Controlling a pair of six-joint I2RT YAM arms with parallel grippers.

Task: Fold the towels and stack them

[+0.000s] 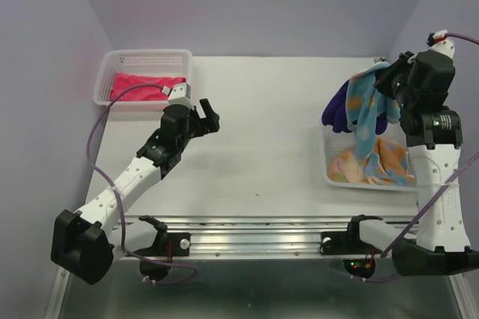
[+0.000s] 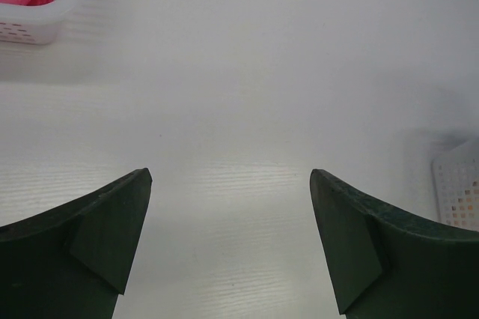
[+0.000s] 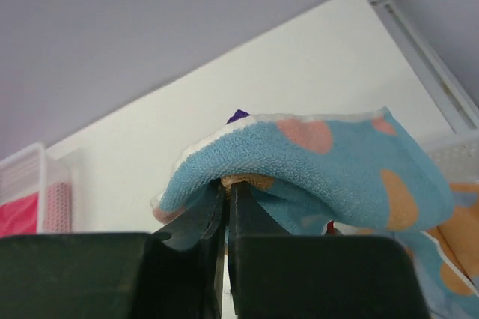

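Observation:
My right gripper is shut on a blue towel (image 3: pixel 329 169) with peach spots, lifted above the right basket (image 1: pixel 324 169). A purple towel (image 1: pixel 334 113) hangs beside it, mostly hidden in the right wrist view. An orange spotted towel (image 1: pixel 389 160) lies in that basket. A red folded towel (image 1: pixel 142 87) lies in the left basket (image 1: pixel 105 57). My left gripper (image 1: pixel 203 117) stands open and empty over the table, its fingers wide apart in the left wrist view.
The middle of the white table (image 1: pixel 254 132) is clear between the two baskets. Grey walls close in the back and both sides, and a metal rail runs along the front edge.

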